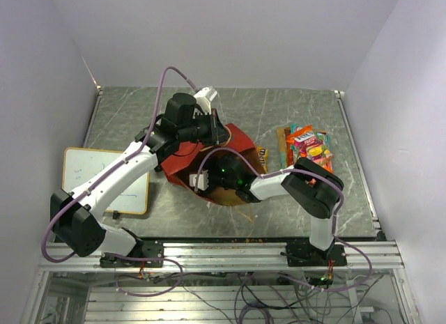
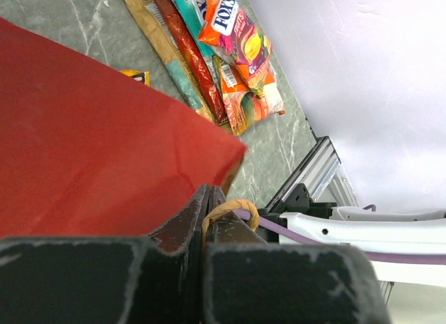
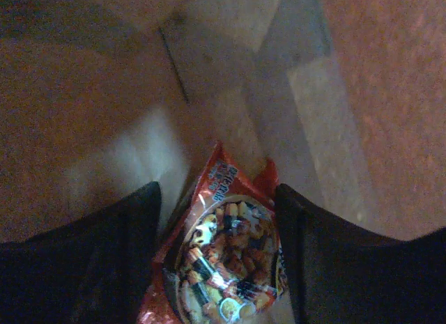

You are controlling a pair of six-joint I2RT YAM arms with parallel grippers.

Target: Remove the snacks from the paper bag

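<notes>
The red paper bag (image 1: 240, 139) lies on its side, mouth toward the front. My left gripper (image 1: 219, 132) is shut on its twisted rope handle (image 2: 240, 205), holding the bag up. My right gripper reaches inside the bag, part open, its two fingers either side of a red snack packet (image 3: 230, 261) with cookie pictures; whether they touch it is unclear in the dim view. A yellow packet (image 2: 135, 76) shows beside the bag.
A pile of snack packets (image 1: 312, 148) lies on the right of the table. A whiteboard (image 1: 87, 167) lies at the left. Walls enclose the sides and back.
</notes>
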